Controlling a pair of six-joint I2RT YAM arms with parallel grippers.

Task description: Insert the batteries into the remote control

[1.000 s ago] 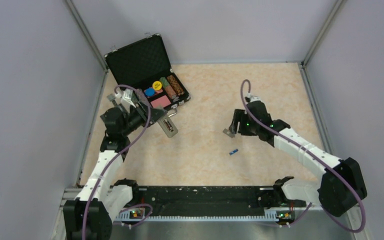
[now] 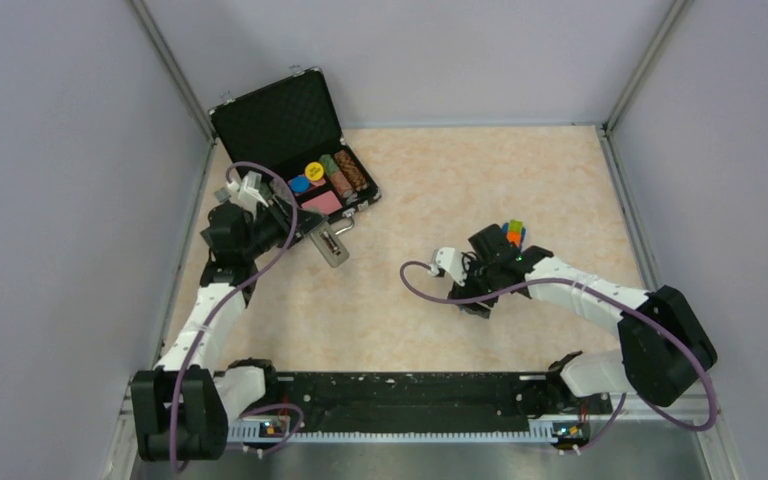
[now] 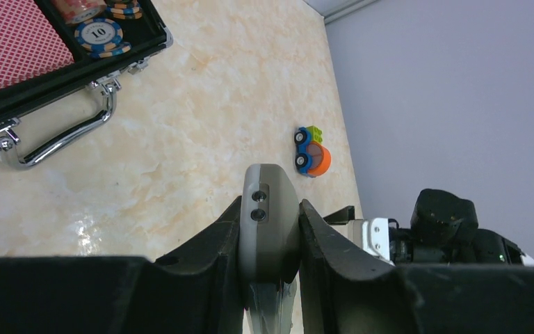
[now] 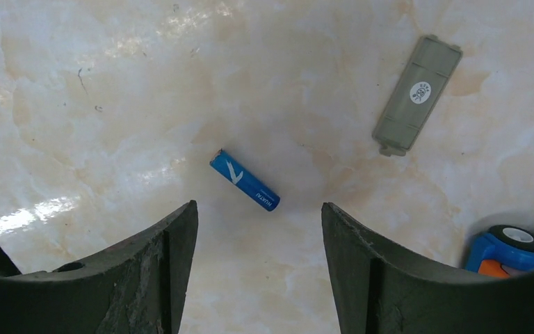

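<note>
My left gripper [image 2: 310, 222] is shut on the grey remote control [image 2: 332, 246], held out beside the chip case with its open battery compartment facing up in the top view. The remote [image 3: 270, 229] fills the gap between the fingers in the left wrist view. My right gripper hangs open over the table. Just beyond its fingertips a blue battery [image 4: 245, 181] lies on the surface, with the grey battery cover [image 4: 417, 94] farther to the upper right.
An open poker chip case [image 2: 325, 200] sits at the back left. A blue and orange toy [image 2: 513, 231] lies right of centre, also at the lower right of the right wrist view [image 4: 511, 250]. The middle of the table is otherwise clear.
My right gripper has moved toward the front of the table, now above the battery, uncovering the toy behind it. The left arm and remote have shifted only slightly.
</note>
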